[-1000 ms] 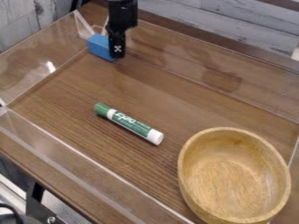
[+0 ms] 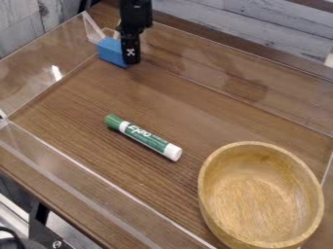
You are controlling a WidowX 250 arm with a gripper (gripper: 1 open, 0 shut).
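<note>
The black gripper (image 2: 130, 41) hangs at the top of the view, its tip low beside the right side of a blue block (image 2: 109, 53) near the back left. Its fingers are small and dark; it looks shut, and whether it touches the block is unclear. A green and white marker (image 2: 142, 137) lies diagonally in the middle foreground. A yellow oval bowl (image 2: 260, 195) sits at the front right.
The wooden table (image 2: 196, 88) is mostly bare between the block, the marker and the bowl. A pale wall runs along the back right.
</note>
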